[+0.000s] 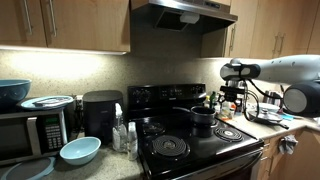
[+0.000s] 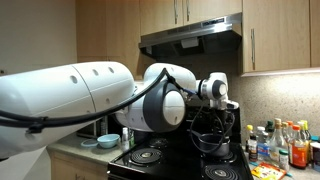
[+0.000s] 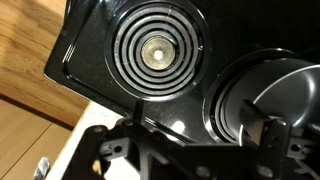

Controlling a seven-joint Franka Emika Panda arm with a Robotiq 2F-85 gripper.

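A dark pot stands on a rear burner of the black stove; in exterior view 2 the same pot shows beneath the arm's end. My gripper has its fingers spread wide in the wrist view, with nothing between them. Its right finger overlaps the pot's rim in that picture; whether they touch cannot be told. An empty coil burner lies beyond the fingertips. From exterior view 1, the gripper appears small, to the right of the pot, and its fingertips are hard to make out.
Several bottles crowd the counter right of the stove. To its left are clear bottles, a light blue bowl and a microwave. The range hood hangs overhead. The front burners are bare.
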